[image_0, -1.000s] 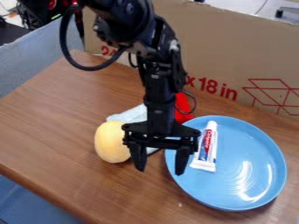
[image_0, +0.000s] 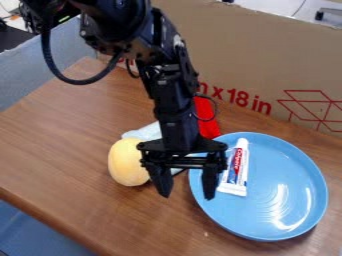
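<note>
The black gripper (image_0: 186, 186) points down with its fingers spread open, one beside the yellow bread-like object and the other over the left rim of the blue plate (image_0: 274, 205); nothing shows between them. A white and red toothpaste tube (image_0: 235, 170) lies on the plate's left side, just right of the gripper. The yellow bread-like object (image_0: 127, 162) sits on the wood table left of the gripper. Behind the arm lie a white cloth-like item (image_0: 142, 134) and a red object (image_0: 209, 118), both partly hidden.
A cardboard box (image_0: 281, 75) stands along the back of the wooden table (image_0: 54, 150). The table's left part is clear. A grey-blue padded surface borders it at the left and front-left.
The arm and gripper have shifted very slightly; the objects on the table look unchanged.
</note>
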